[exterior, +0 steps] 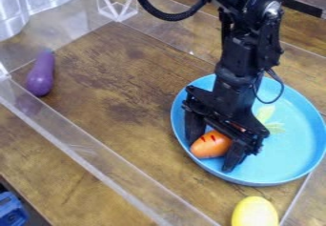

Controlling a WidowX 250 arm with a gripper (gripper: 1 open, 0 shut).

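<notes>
My black gripper (223, 130) is low over the blue plate (287, 154), its open fingers around an orange carrot-like toy (211, 145) lying on the plate's left part. A pale yellow shape (274, 127) on the plate is partly hidden behind the gripper.
A purple eggplant (40, 73) lies on the wooden table at the left. A yellow egg-shaped object (254, 214) sits below the plate. Clear plastic walls cross the table, and a blue object (8, 212) is at the lower left edge. The table's middle left is clear.
</notes>
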